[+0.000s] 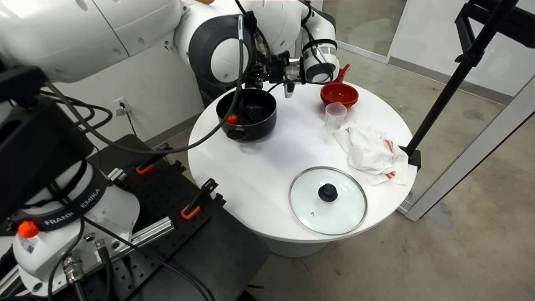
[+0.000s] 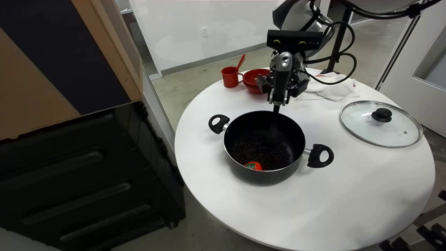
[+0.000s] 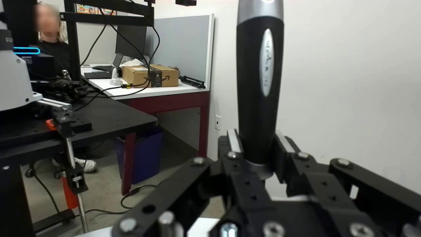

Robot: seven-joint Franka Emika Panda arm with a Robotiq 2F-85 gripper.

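In the wrist view, my gripper is shut on the black handle of a utensil (image 3: 256, 87), gripping it between both fingers. Exterior view 2 shows this dark utensil (image 2: 274, 131) reaching down into a black two-handled pot (image 2: 267, 175), its lower end among dark, bean-like pieces (image 2: 259, 151). Its exact head shape is hard to make out against the dark interior. A red tomato (image 2: 253, 165) lies in the pot by the near wall. The gripper itself is above the far rim of the pot.
A glass lid (image 1: 321, 213) lies flat on the white table. Red bowls (image 1: 339, 93), a clear cup (image 1: 335, 115) and a white towel (image 1: 371, 153) occupy the far side. A red mug (image 2: 230, 77) stands beside the bowls. The table's front middle is clear.
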